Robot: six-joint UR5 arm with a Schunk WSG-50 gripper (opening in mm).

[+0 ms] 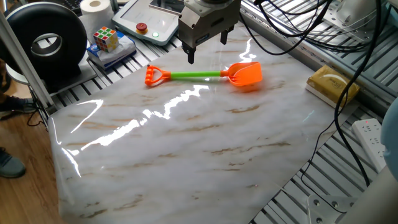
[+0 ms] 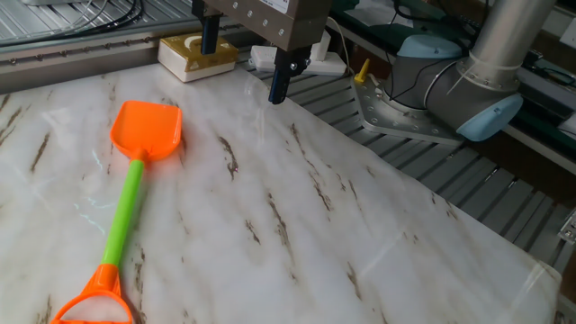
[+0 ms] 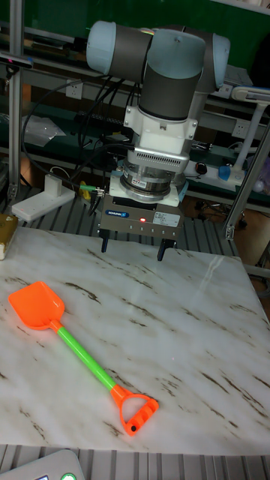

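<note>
A toy shovel with an orange scoop, a green shaft and an orange handle lies flat on the marble-patterned table sheet. The same shovel's scoop is on the left in the second view, and its green shaft runs diagonally in the third. My gripper hangs above the sheet, apart from the shovel. Its two dark fingers stand wide apart in all three views, and in the third view the gap of the gripper is empty.
A yellow-and-white box sits at the sheet's edge, with a white power strip beyond. A Rubik's cube rests on a blue-white box near a black spool. Black cables hang nearby. Much of the sheet is bare.
</note>
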